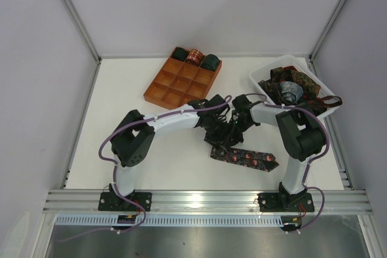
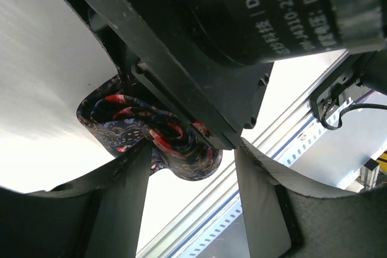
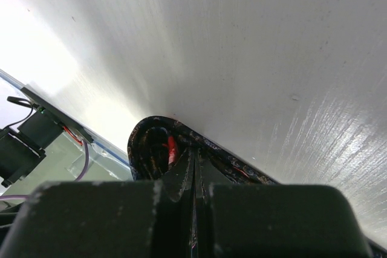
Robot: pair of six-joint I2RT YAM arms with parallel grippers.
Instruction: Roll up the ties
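Note:
A dark tie with red flowers lies on the white table, its far end stretching right toward the table's front. Its other end is bunched and folded under the two grippers, which stand close together. In the left wrist view my left gripper is open, its fingers on either side of the bunched cloth. My right gripper is shut, fingertips together amid the tie's looped fold; whether cloth is pinched between them cannot be made out. Both grippers' tips are largely hidden from above.
A brown divided box at the back holds several rolled ties in its far row; other compartments are empty. The white basket at back right contains more ties. The table's left side is clear.

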